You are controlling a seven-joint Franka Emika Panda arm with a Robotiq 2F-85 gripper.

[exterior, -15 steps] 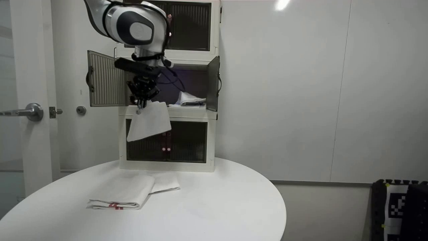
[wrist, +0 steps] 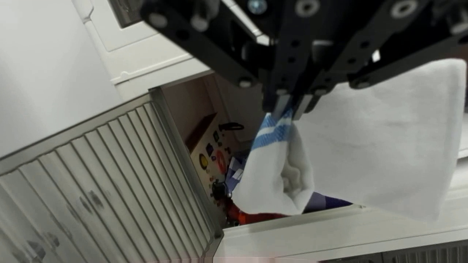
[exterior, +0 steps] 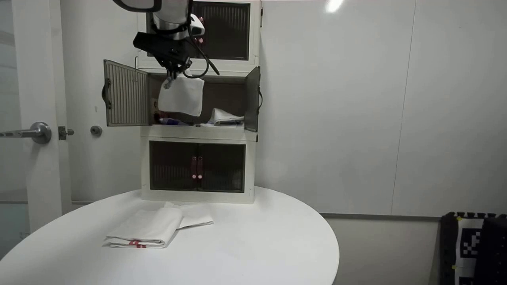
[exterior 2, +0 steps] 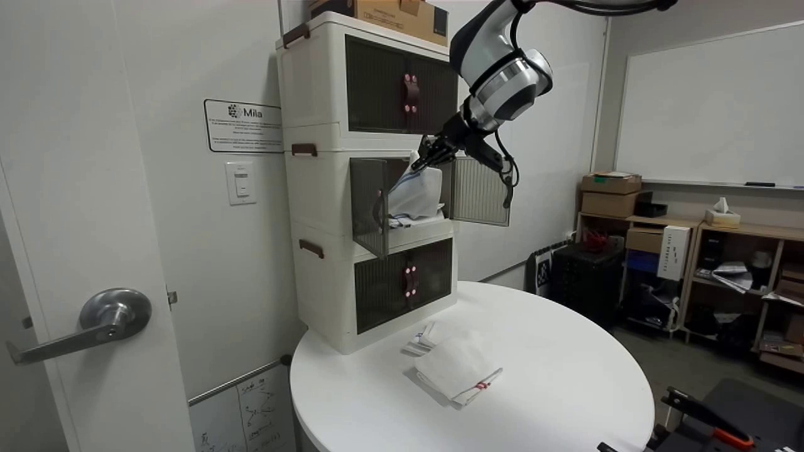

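A white cloth with blue stripes (wrist: 377,144) hangs folded from my gripper, which is shut on its striped corner. In exterior view 1 this cloth (exterior: 181,96) hangs in front of the opening of the middle cabinet (exterior: 225,90). From the side, the gripper (exterior 2: 422,159) is level with the upper part of that opening. Both middle doors are swung wide, the ribbed left door (exterior: 127,95) and the right door (exterior: 252,99). Another white cloth (exterior: 223,116) lies inside on the right of the shelf.
On the round white table (exterior: 275,237) lie a folded cloth with red marks (exterior: 147,227) and another white cloth (exterior: 195,216). Small items, including a patterned box (wrist: 215,151), sit at the compartment's left side. The lower cabinet (exterior: 198,167) is shut.
The gripper has risen with the cloth, from in front of the lower cabinet up to the open middle compartment. The cloths on the table stay put.
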